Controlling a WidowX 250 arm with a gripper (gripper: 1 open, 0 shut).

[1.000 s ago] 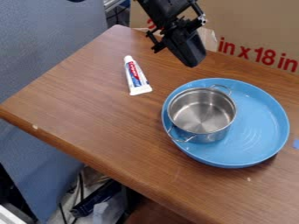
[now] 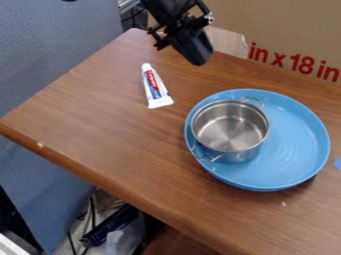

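My black gripper [image 2: 188, 42] hangs at the top centre, above the back of the wooden table, up and right of a white toothpaste tube [image 2: 156, 86]. Whether it is open or shut I cannot make out. A steel pot [image 2: 229, 130] with wire handles rests on a blue plate [image 2: 294, 154] on the right half of the table.
A cardboard box [image 2: 293, 25] with red lettering stands behind the table [image 2: 114, 149], whose left half is bare except for the toothpaste tube. A grey-blue padded surface lies beyond the left edge, with assorted items below the front-left edge.
My gripper has moved left and upward, away from over the plate's back side. The tube, pot and plate look unmoved.
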